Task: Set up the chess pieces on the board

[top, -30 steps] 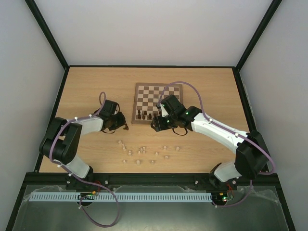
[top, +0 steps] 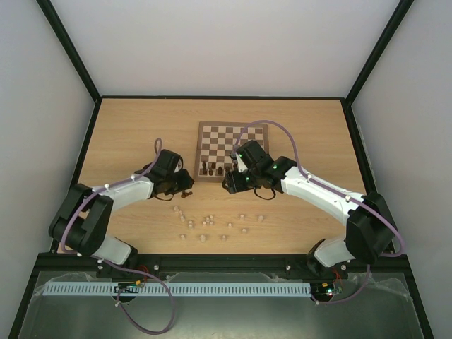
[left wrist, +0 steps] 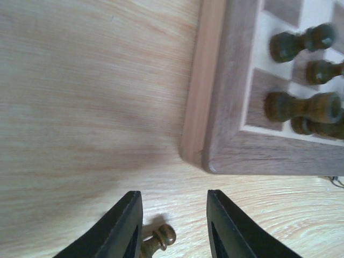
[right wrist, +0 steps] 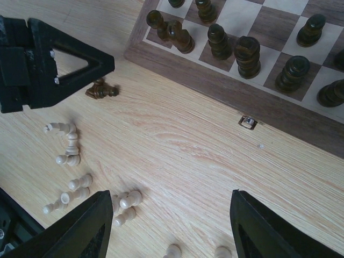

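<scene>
A dark chess piece [top: 186,194] lies on the table left of the board's near-left corner. Its rounded top shows low between the open fingers of my left gripper; the right wrist view has this dark piece [right wrist: 102,90] under the left gripper's tip. My right gripper stands open near the board's front edge, nothing between its fingers. Dark pieces [right wrist: 248,56] stand in rows along the near side of the chessboard [top: 214,138]. Pale pieces [top: 203,238] lie scattered on the table in front of it.
The chessboard's raised wooden frame [left wrist: 226,102] stands close to the left gripper. Both grippers are near each other at the board's front. Bare table [top: 134,131] spreads left of the board, and its far squares look empty where the right arm leaves them visible.
The left gripper moved right; now the dark piece shows below the gripper, lying at another angle. My right arm has hardly moved.
</scene>
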